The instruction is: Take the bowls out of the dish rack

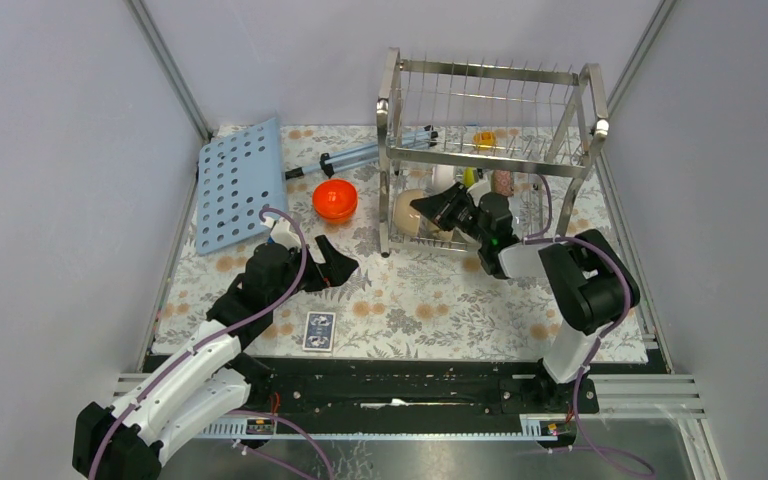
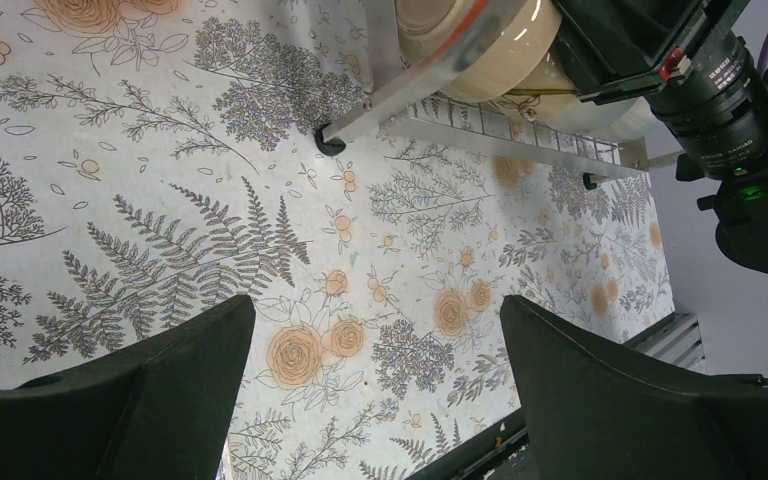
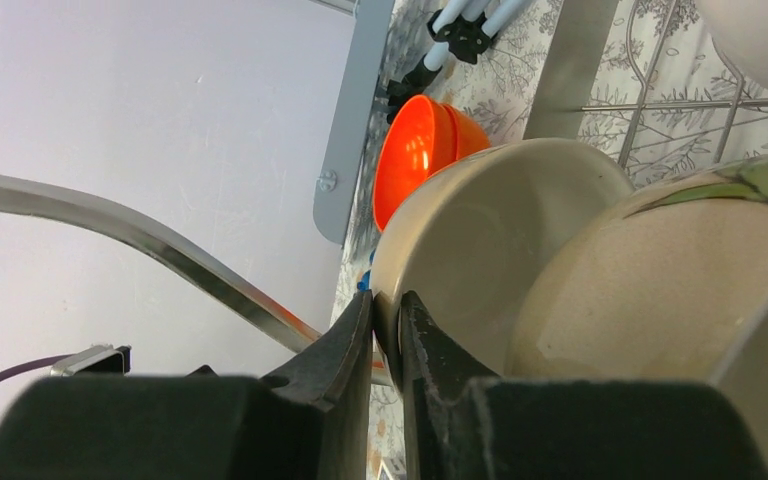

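A metal dish rack (image 1: 485,157) stands at the back right, with a cream bowl (image 1: 407,213) in the left part of its lower tier. My right gripper is shut on the rim of that cream bowl, which leans on its side inside the rack. Beside it in the right wrist view is a second cream bowl (image 3: 650,280) with a green leaf pattern. Orange bowls (image 1: 335,201), one inside another, rest on the table left of the rack. My left gripper (image 1: 335,263) hangs open over the table in front of them, nothing between its fingers.
A blue perforated board (image 1: 240,186) lies at the back left, near a light-blue tripod (image 1: 360,155). A card deck (image 1: 319,331) lies near the front edge. The rack's left post (image 1: 384,190) stands close to the held bowl. Front-centre table is clear.
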